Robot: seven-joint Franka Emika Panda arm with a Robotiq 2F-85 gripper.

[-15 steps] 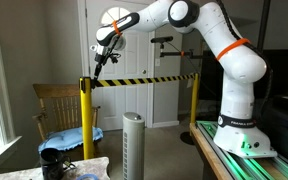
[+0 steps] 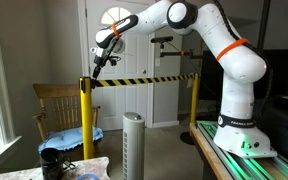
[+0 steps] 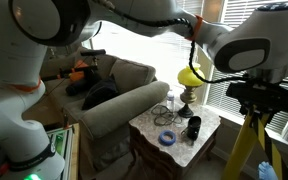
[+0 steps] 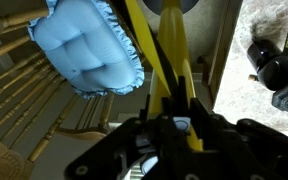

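A yellow post [image 2: 87,130] stands beside the table, with a black-and-yellow striped belt [image 2: 144,81] stretched from its top to a second yellow post [image 2: 194,98] farther right. My gripper [image 2: 95,73] reaches down at the near post's top, where the belt ends. From the other side, the gripper [image 3: 250,104] hangs right over this yellow post [image 3: 240,152]. In the wrist view the striped belt [image 4: 150,42] runs down towards the dark fingers, which crowd around the post's head. Whether they grip the belt end or stand apart from it is hard to make out.
A wooden chair [image 2: 62,105] with a blue cushion [image 4: 84,48] stands behind the post. The small table [image 3: 149,129] holds a black mug [image 3: 194,127], a blue ring [image 3: 167,138] and a yellow-topped lamp [image 3: 189,78]. A grey cylinder [image 2: 133,145] stands nearby.
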